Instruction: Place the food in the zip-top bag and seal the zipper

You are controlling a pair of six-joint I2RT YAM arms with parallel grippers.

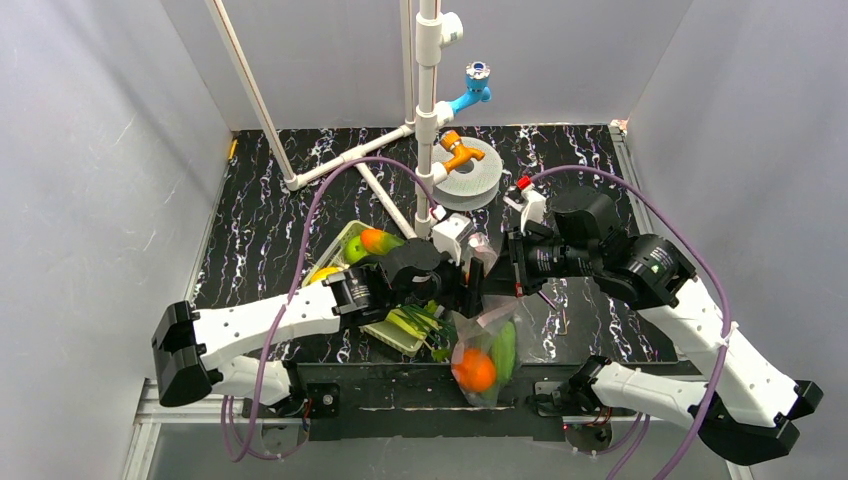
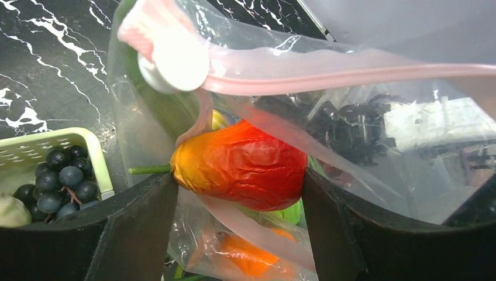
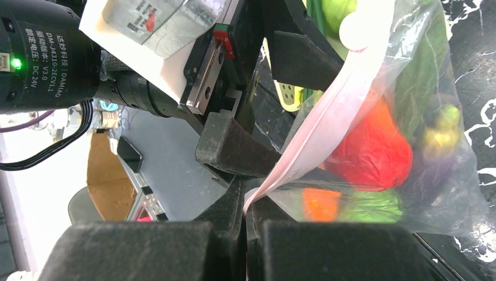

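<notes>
A wrinkled red and orange pepper (image 2: 240, 167) is held crosswise by my left gripper, its green stem pointing left. It sits at the bag's mouth, with pink zip strips passing above and below it. The clear zip bag (image 1: 465, 345) hangs over the table's front edge, with an orange ball-shaped food (image 1: 475, 371) and a green one (image 1: 503, 350) inside. My right gripper is shut on the bag's pink zip strip (image 3: 336, 108). Through the film in the right wrist view, a red food (image 3: 374, 152) shows; whether it is the held pepper, I cannot tell.
A pale green basket (image 1: 405, 343) of produce stands left of the bag, with dark grapes (image 2: 67, 178) in it. White pipes with an orange tap (image 1: 460, 152) rise behind the arms. Both grippers are close together at the bag. Table to the right is mostly clear.
</notes>
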